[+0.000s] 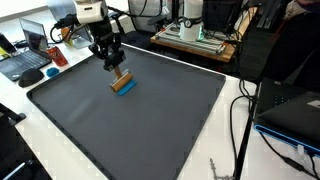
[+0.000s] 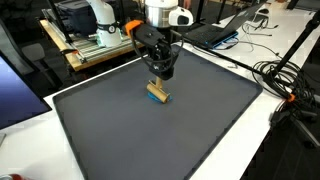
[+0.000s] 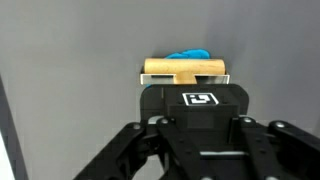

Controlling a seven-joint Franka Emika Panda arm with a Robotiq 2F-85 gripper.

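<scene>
A wooden mallet-like piece [image 3: 185, 66] has a round horizontal bar, with a short handle running back under the gripper in the wrist view. My gripper [image 1: 117, 70] is shut on that handle from above, though the gripper's body hides most of the grasp in the wrist view. In exterior view 2 the wooden bar [image 2: 158, 90] hangs low over or rests on the grey board; I cannot tell which. Right beside the bar, partly hidden by it, lies a flat blue item [image 1: 127, 88].
The wide grey board [image 1: 150, 130] is otherwise bare, with free room on all sides of the two. A red can [image 1: 57, 56] and a blue item [image 1: 52, 72] stand beyond its far left edge. Black cables [image 2: 285, 75] lie off to the right in exterior view 2.
</scene>
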